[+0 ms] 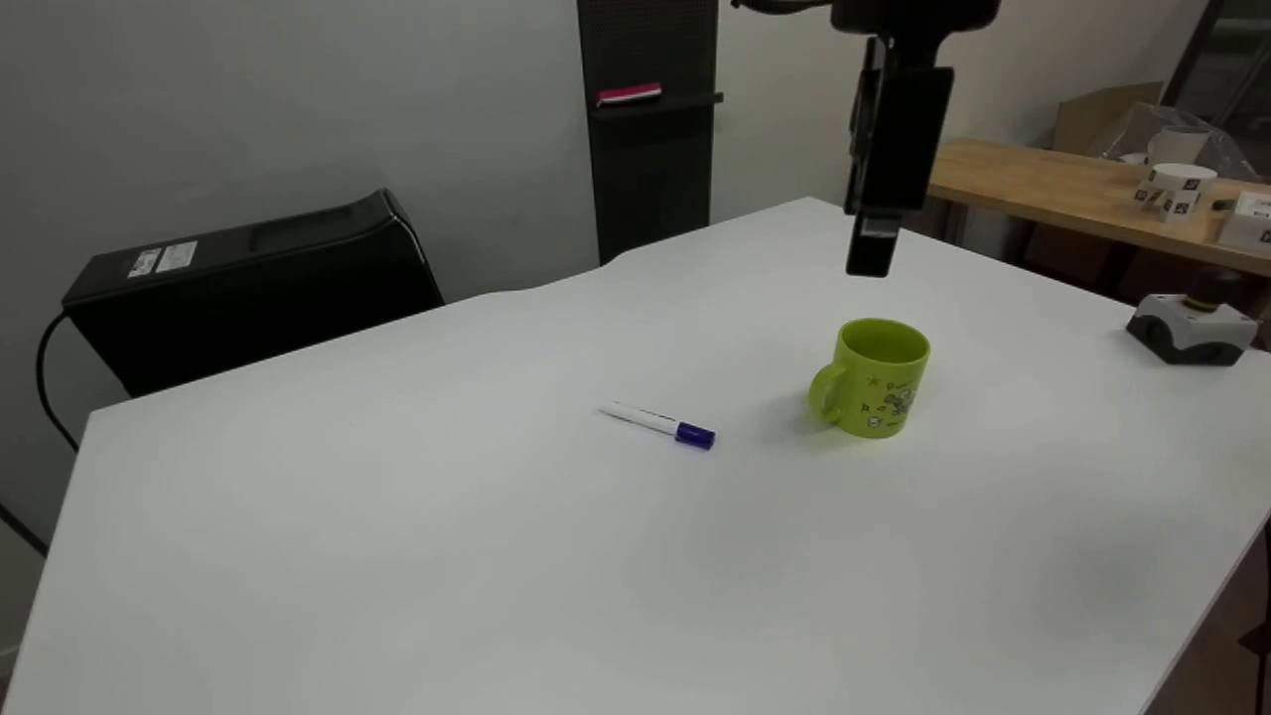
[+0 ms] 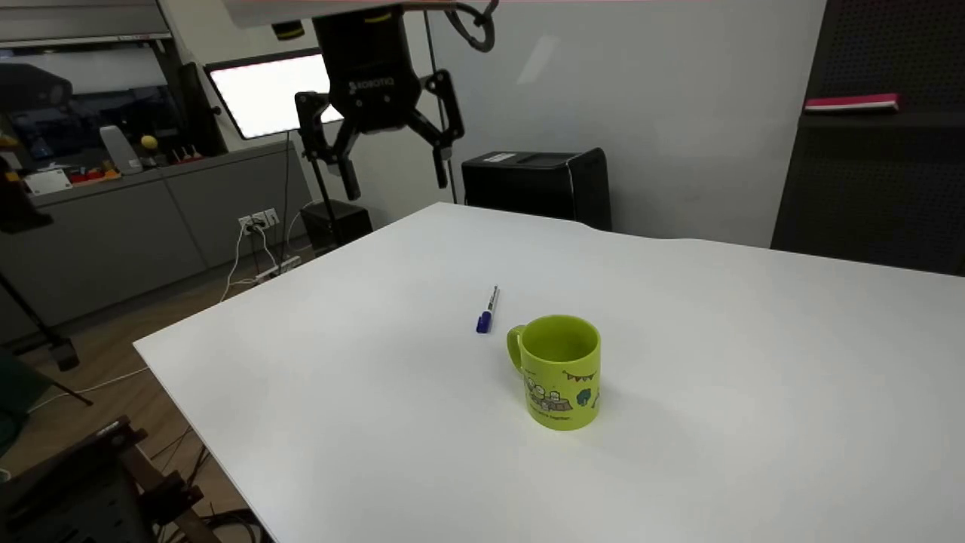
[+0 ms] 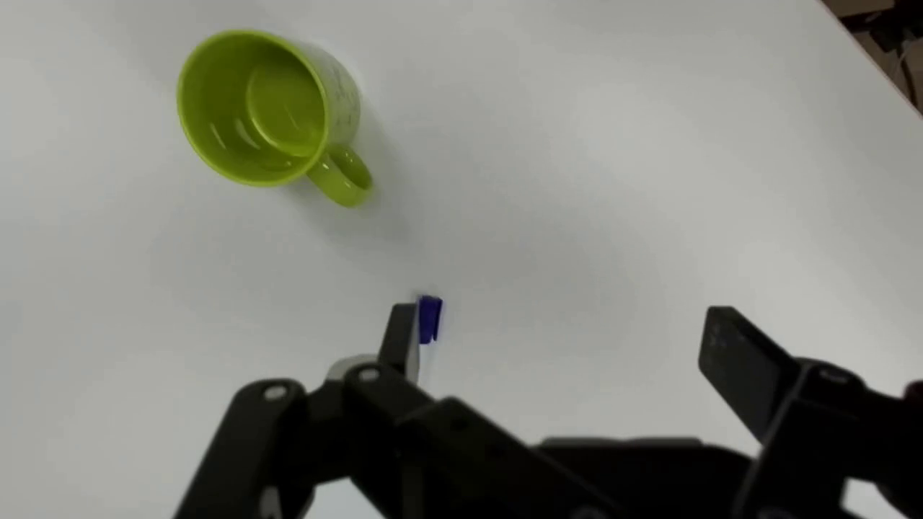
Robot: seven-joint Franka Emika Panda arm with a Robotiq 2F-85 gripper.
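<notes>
A green mug (image 1: 879, 387) with printed drawings stands upright on the white table. To its left in exterior view 1 lies a white marker with a dark blue cap (image 1: 667, 427). My gripper (image 2: 398, 184) hangs well above the table, fingers spread wide and nothing between them. In the wrist view the mug (image 3: 259, 112) is at the upper left, its handle toward the lower right. Only the blue cap of the marker (image 3: 430, 318) shows clearly there, just beside the left finger (image 3: 399, 339); that finger hides most of its body.
Most of the white table (image 1: 393, 512) is bare. A black box-like unit (image 1: 256, 280) stands beyond its far left edge. At the right edge sits a grey and black switch box (image 1: 1194, 324). A wooden side table (image 1: 1037, 179) holds cups and other items.
</notes>
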